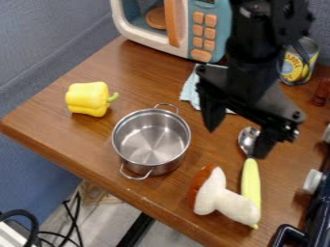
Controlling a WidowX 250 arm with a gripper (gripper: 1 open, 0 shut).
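My black gripper (237, 130) hangs over the wooden table at the upper right, its fingers apart with nothing visible between them, above the area right of the steel pot (151, 144). A spoon (248, 140) lies partly behind it, above a yellow banana-like object (252, 193). A toy mushroom (221, 201) with a red-brown cap lies at the front right. A yellow bell pepper (88, 98) sits at the left.
A toy microwave (171, 21) stands at the back, with a pale cloth (194, 92) before it. A can (298, 64) and small bottle (322, 92) stand at right, stove controls (310, 207) below. The table's left part is mostly clear.
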